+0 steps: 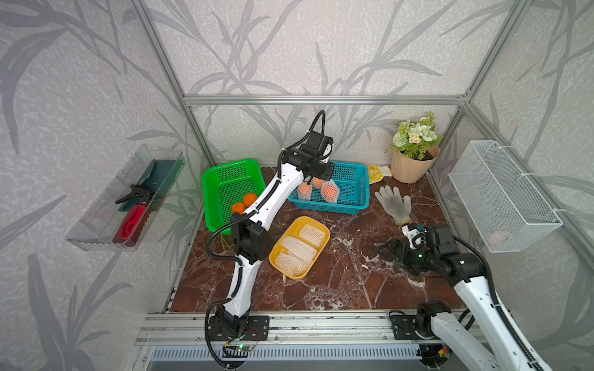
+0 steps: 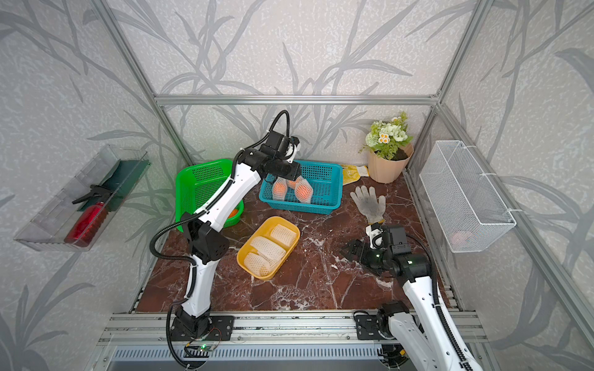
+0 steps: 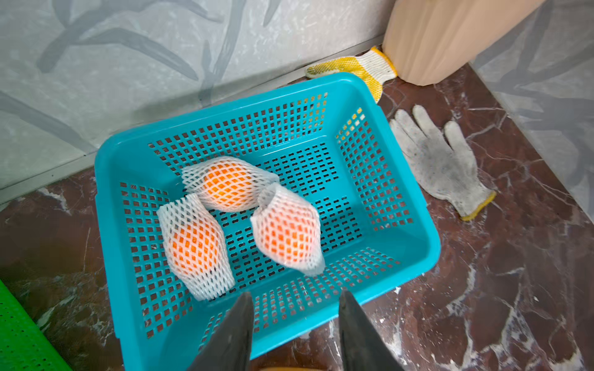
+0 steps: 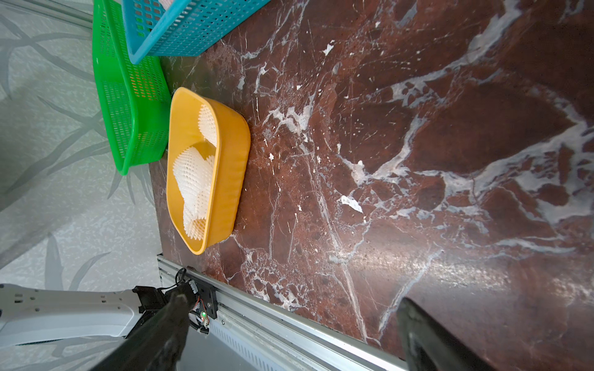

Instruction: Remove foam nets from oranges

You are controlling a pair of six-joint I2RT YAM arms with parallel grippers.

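Observation:
Three netted oranges sit in the blue basket (image 3: pixel 396 185): one left (image 3: pixel 196 250), one at the back (image 3: pixel 229 185), one right (image 3: pixel 286 228). My left gripper hangs above them, fingers apart, nothing between them. The green basket (image 1: pixel 213 191) holds bare oranges (image 1: pixel 250 199), partly behind my left arm. Empty white foam nets (image 4: pixel 195 179) lie in the yellow tray (image 4: pixel 232 185). My right gripper stands open over the table's right side, holding nothing.
Gloves (image 3: pixel 454 173) lie right of the blue basket, near a flowerpot (image 1: pixel 411 167). A wire basket (image 1: pixel 501 198) is at the right wall, a clear bin (image 1: pixel 123 204) at the left. The table's middle front is clear.

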